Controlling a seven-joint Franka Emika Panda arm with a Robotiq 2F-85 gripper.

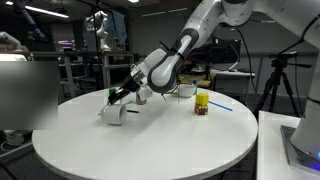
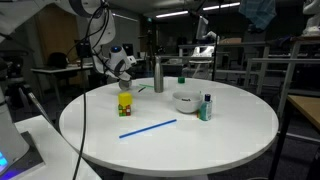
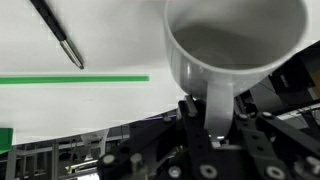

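A white mug [image 1: 113, 115] hangs low over, or touches, the left part of the white round table; which of the two I cannot tell. It looks tipped over sideways. Large in the wrist view, the mug [image 3: 185, 75] opens into a grey inside, with its handle [image 3: 219, 105] pointing down between the fingers. My gripper is shut on that handle. From the first exterior view, the gripper [image 1: 118, 97] is at the mug's upper side, its fingertips too small to make out.
Beyond stand a metal bottle [image 2: 158, 78], a white bowl [image 2: 187, 102] and a small bottle [image 2: 205, 108]. A yellow-topped object [image 2: 125, 103] and a blue stick [image 2: 148, 130] lie nearer. A green stick [image 3: 75, 79] and black pen [image 3: 58, 35] lie close to the mug. The table's front is clear.
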